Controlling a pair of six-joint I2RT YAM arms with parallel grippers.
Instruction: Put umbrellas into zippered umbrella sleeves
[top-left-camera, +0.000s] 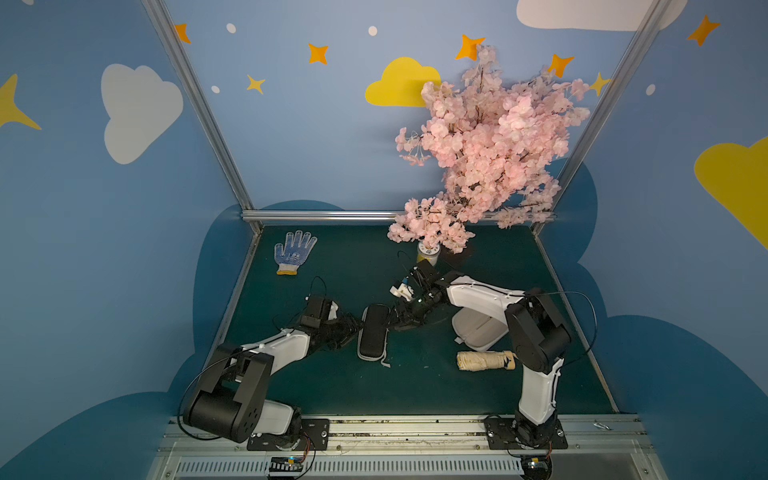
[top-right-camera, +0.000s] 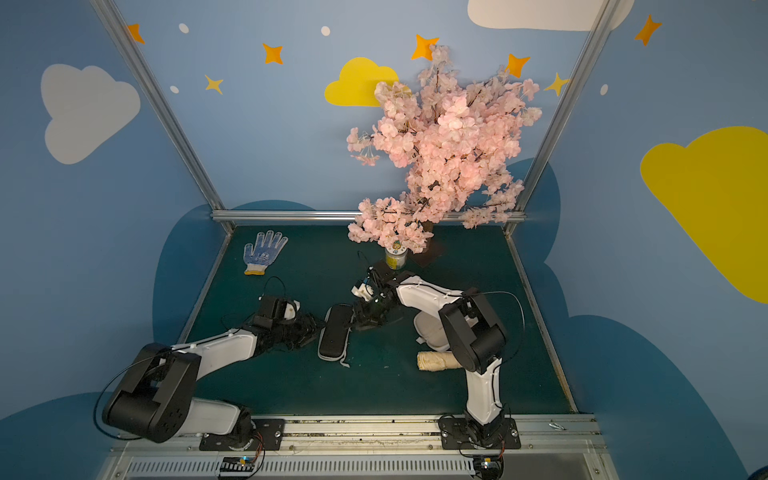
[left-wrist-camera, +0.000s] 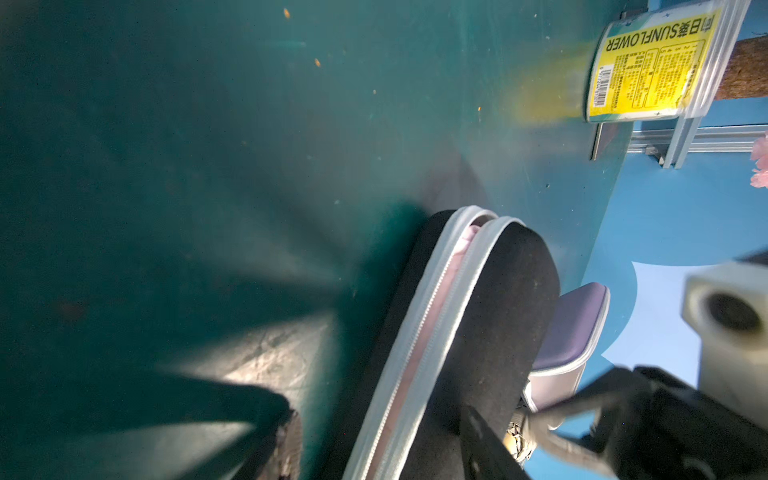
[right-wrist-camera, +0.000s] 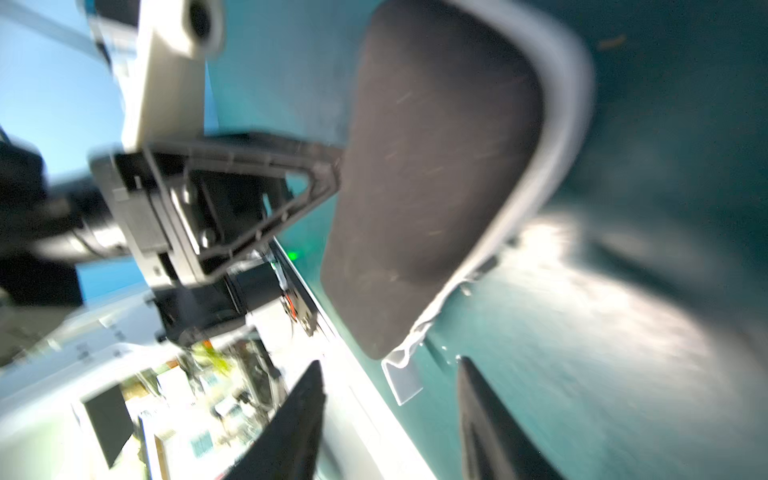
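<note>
A black case with pale zipper trim (top-left-camera: 373, 332) lies mid-table between the grippers. In the left wrist view its zipper (left-wrist-camera: 424, 336) is partly parted, showing pink inside. My left gripper is at its near end, fingers apart on either side; contact is unclear. My right gripper hangs just off the case's other end in its blurred wrist view, fingers apart, nothing visible between them. A beige rolled bundle (top-left-camera: 480, 360), possibly an umbrella, lies at the right.
A grey case (top-left-camera: 472, 328) lies under the right arm. A can (top-left-camera: 428, 252) holding or beside the blossom tree (top-left-camera: 496, 152) stands at the back; a glove (top-left-camera: 294, 253) lies at back left. The front-middle table (top-left-camera: 400, 392) is clear.
</note>
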